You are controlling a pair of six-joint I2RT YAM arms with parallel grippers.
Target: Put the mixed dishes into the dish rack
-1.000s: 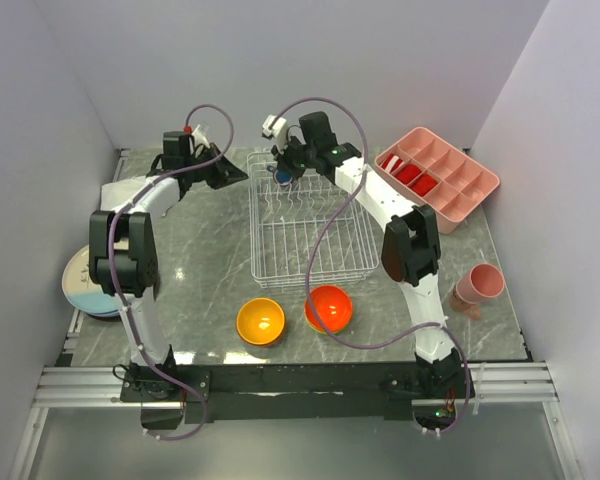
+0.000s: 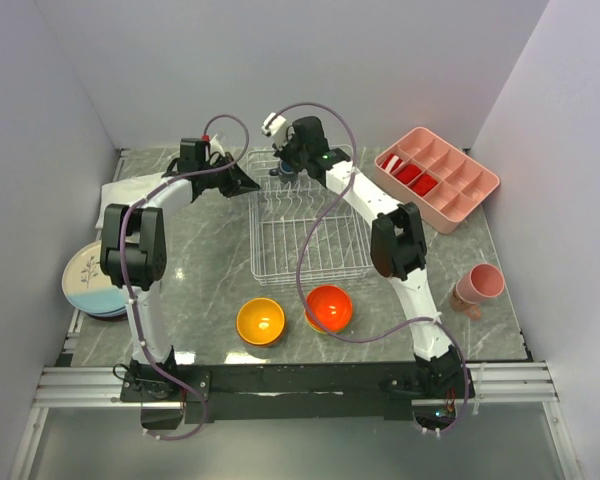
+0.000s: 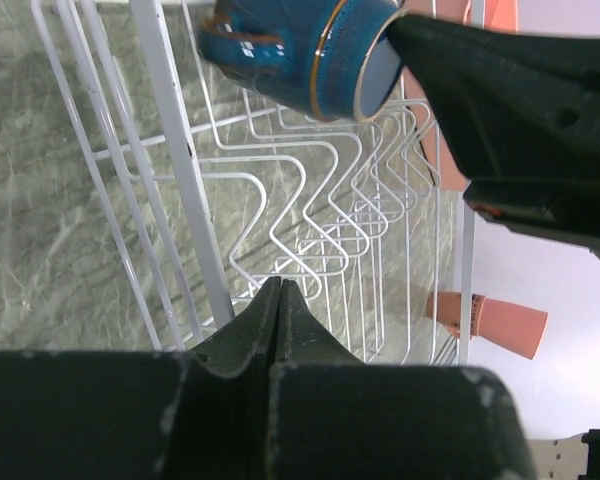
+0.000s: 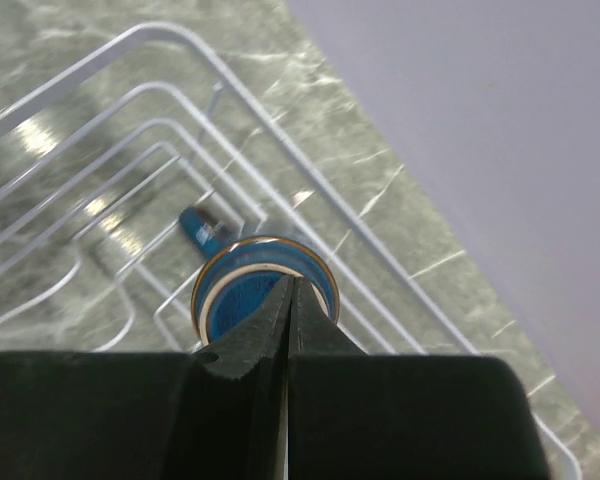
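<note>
A white wire dish rack (image 2: 310, 275) stands in the centre. A blue mug with a tan-ringed base stands upside down in its back-left part; in the right wrist view the mug (image 4: 240, 300) shows its round base, handle to upper left. My right gripper, shut, is at the mug's upturned base, its tips over it. My left gripper (image 2: 253, 186) is shut beside the rack's left rail, nothing seen between its fingertips. Yellow bowl (image 2: 260, 321) and red bowl (image 2: 329, 308) sit in front of the rack; plates (image 2: 85, 280) are at the left.
A pink divided container (image 2: 460, 190) with red items stands back right. Pink cups (image 2: 480, 282) stand at the right. A white cloth (image 2: 120, 195) lies back left, partly under the left arm. Walls close the back and sides.
My left gripper has moved right toward the rack's left rail. The right arm has shifted slightly left around the mug, which stays in the back-left of the rack.
</note>
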